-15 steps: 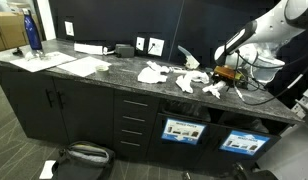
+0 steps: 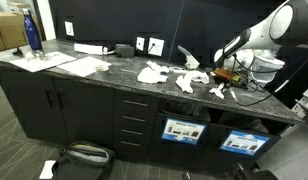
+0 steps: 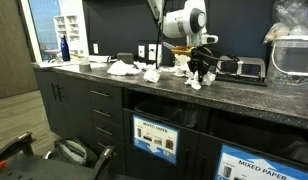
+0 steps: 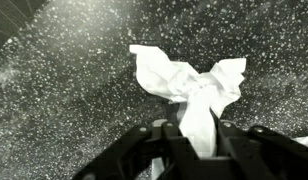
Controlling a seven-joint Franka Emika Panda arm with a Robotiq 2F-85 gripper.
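A crumpled white paper (image 4: 202,85) stands up from the dark speckled counter between my gripper's (image 4: 199,128) two black fingers. The fingers are apart, and the paper fills the gap, its two ends spreading out like wings. Whether they press on it cannot be made out. From the side, the gripper (image 3: 200,74) is low over the counter's right part, with white paper (image 3: 195,83) just below it. In the first exterior view the paper (image 2: 217,93) lies near the front edge, under the arm.
Several more white crumpled papers (image 2: 152,74) lie along the counter (image 2: 124,78) to the left. Below the front edge are open bins labelled mixed paper (image 3: 156,137). A clear container (image 3: 292,60) and a metal device (image 3: 241,69) stand at the right.
The arm has shifted slightly to the left, and the gripper is a little lower at the paper. The white paper under it now looks differently spread. The rest looks the same.
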